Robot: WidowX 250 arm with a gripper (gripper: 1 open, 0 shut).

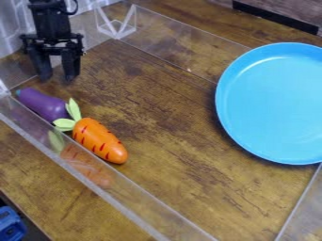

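Note:
My black gripper point(53, 58) is at the top left, low over the wooden floor inside clear walls; whether its fingers are open or shut is hard to tell. Below it a purple eggplant point(43, 104) lies along the left wall. An orange toy carrot point(98, 140) with pale green leaves lies just beside it, lower and to the right.
A large blue plate point(269, 103) fills the right side. The middle of the wooden surface point(164, 132) is clear. Transparent walls run along the left and upper right. A blue object point(8, 224) sits outside at the bottom left.

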